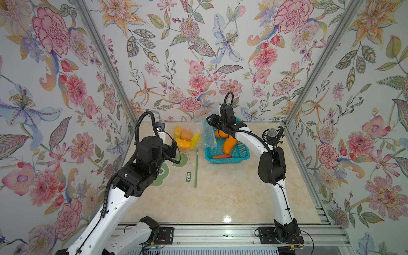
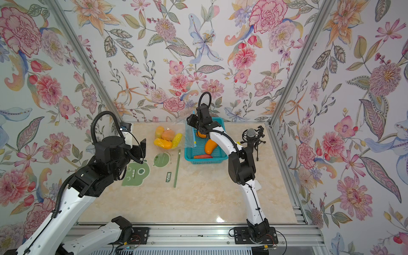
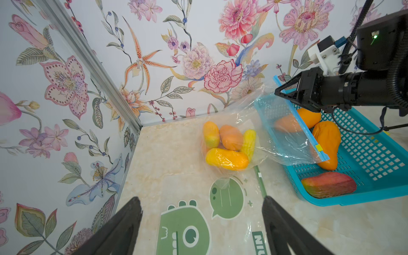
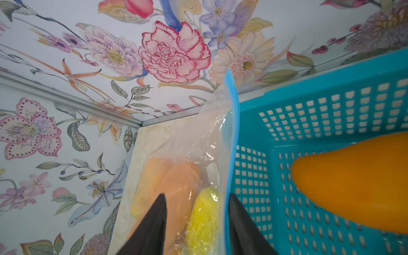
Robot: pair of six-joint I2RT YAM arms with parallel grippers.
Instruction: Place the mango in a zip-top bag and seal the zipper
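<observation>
A clear zip top bag (image 3: 272, 140) with several yellow and orange mangoes (image 3: 227, 158) lies at the back of the table. Its blue zipper strip (image 4: 231, 140) leans over the left side of the basket. Whether the zipper is sealed cannot be told. My right gripper is at that strip, its fingers (image 4: 158, 221) apart; the strip runs close against one finger and is not clamped. To the left of the bag and nearer the front, my left gripper hangs open and empty above the table.
A turquoise basket (image 3: 312, 201) right of the bag holds orange mangoes (image 3: 329, 140) and a reddish one (image 3: 329, 184). A black stand (image 1: 272, 142) is at the back right. The front of the table is clear.
</observation>
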